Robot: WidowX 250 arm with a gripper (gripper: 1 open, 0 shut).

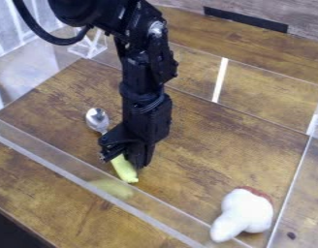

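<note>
My black gripper [120, 153] is low over the wooden floor of a clear-walled tray, its fingertips at the upper end of a silver spoon's pale yellow-green handle [125, 170]. The fingers look shut; whether anything is between them is hidden by the gripper body. The silver spoon [97, 120] lies just left of the arm, its pale yellow-green handle partly hidden behind the gripper. A white, mushroom-like object with a reddish edge [244, 213] lies at the lower right, apart from the gripper.
Clear tray walls [71, 163] run along the front and sides. The wooden floor [233, 145] is bare to the right of the arm and at the back left.
</note>
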